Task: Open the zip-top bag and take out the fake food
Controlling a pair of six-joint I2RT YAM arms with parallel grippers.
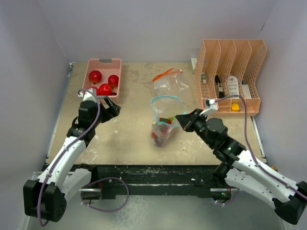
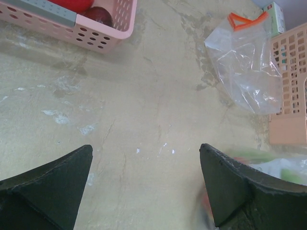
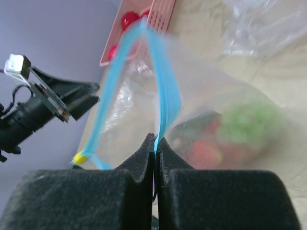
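Observation:
The clear zip bag with a light-blue rim hangs from my right gripper, whose fingers are shut on that rim. Its mouth gapes and faces up in the top view. Red and green fake food shows blurred through the plastic, bunched low in the bag. My left gripper stands open near the pink bin, nothing between its fingers; the bag's edge shows behind its right finger in the left wrist view.
A pink bin with several red fruits sits at the back left. An empty bag with an orange zip lies flat at the back middle. An orange divided organizer stands at the back right. Bare table lies front left.

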